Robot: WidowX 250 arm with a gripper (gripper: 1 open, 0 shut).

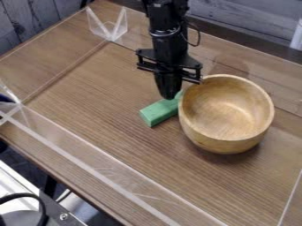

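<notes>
A green block (158,111) lies on the wooden table, its right end tucked against a large tan wooden bowl (224,115) on the right. My black gripper (168,90) is lowered over the block's back part, left of the bowl's rim, its fingers pointing down. It looks shut, with nothing seen between its fingertips.
Bare table (94,88) spreads to the left and front. A clear plastic panel crosses the near left. A black cable (24,199) lies at the lower left corner, and wooden walls border the back.
</notes>
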